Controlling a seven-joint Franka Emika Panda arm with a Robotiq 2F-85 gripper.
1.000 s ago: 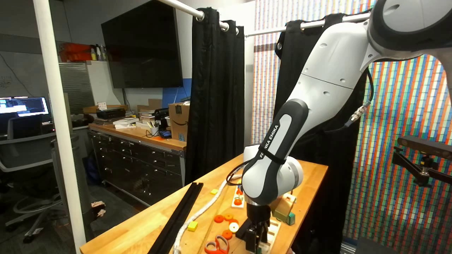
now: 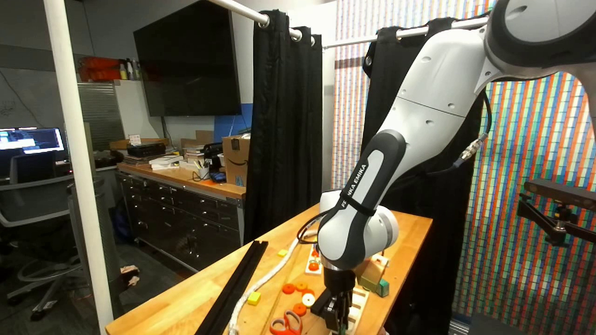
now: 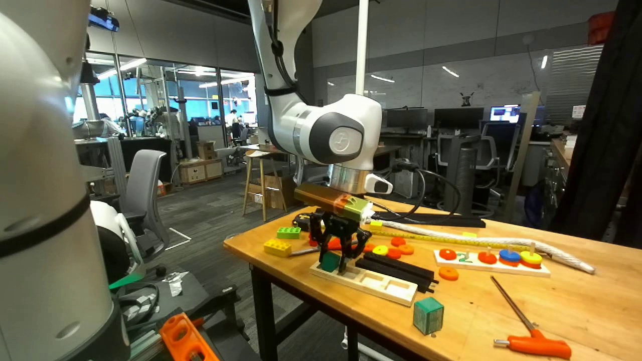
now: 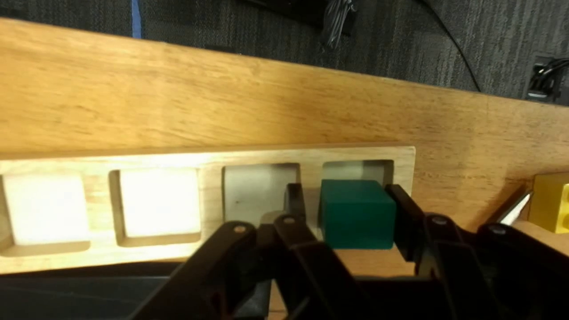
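Observation:
My gripper is shut on a green cube (image 4: 358, 218), one finger on each side of it. The cube is over the end compartment of a pale wooden tray (image 4: 261, 156) in the wrist view, offset toward the tray's near edge, and part of that compartment's floor shows beyond it. In exterior view 2 the held cube (image 3: 329, 261) is at the tray's left end; whether it touches the tray I cannot tell. The other visible compartments look empty. A second green cube (image 3: 428, 316) rests on the table off the tray's right end.
Black bars (image 3: 394, 269) lie close alongside the tray. Yellow (image 3: 277, 247) and green (image 3: 289, 232) toy bricks sit near its left end. A peg board with coloured rings (image 3: 490, 262) and an orange-handled tool (image 3: 535, 345) are to the right. The table edge runs close to the tray.
The arm's lower end has shifted slightly to the left in exterior view 1, and the gripper appears a little turned. Other things on the table look unmoved.

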